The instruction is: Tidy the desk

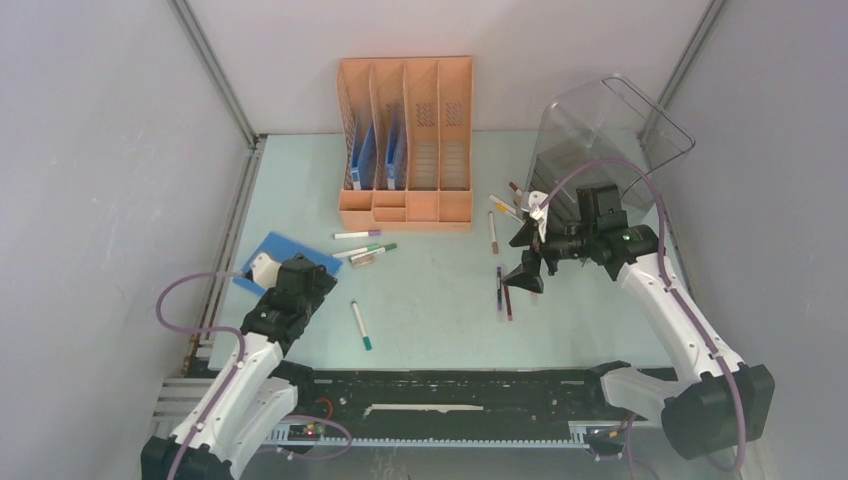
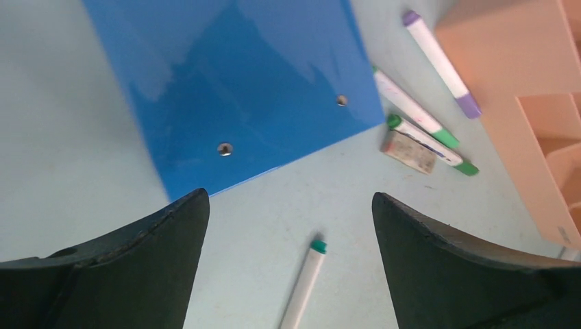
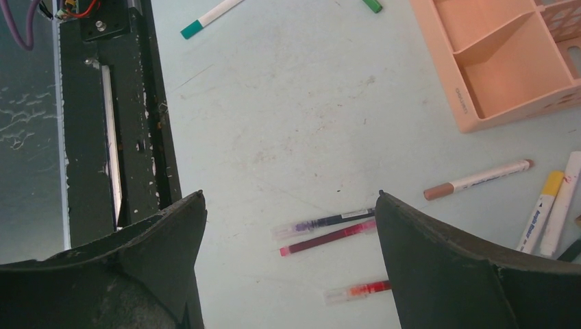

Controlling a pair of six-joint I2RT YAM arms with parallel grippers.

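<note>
My left gripper stands open over a blue folder (image 2: 246,82) lying flat at the desk's left. Beside the folder lie a purple-capped marker (image 2: 438,58), green markers (image 2: 411,103) and an eraser (image 2: 408,151), with a teal-capped marker (image 1: 360,320) nearer the front. The peach organizer (image 1: 422,215) stands at the back with blue folders in two left slots. My right gripper is open above the right side, where pens (image 3: 322,240), a brown marker (image 3: 479,179) and several other markers (image 3: 538,216) lie.
A clear bin with a metal rim (image 1: 590,110) stands at the back right, behind the right arm. The desk's (image 1: 430,310) middle front is clear. A dark rail runs along the front edge.
</note>
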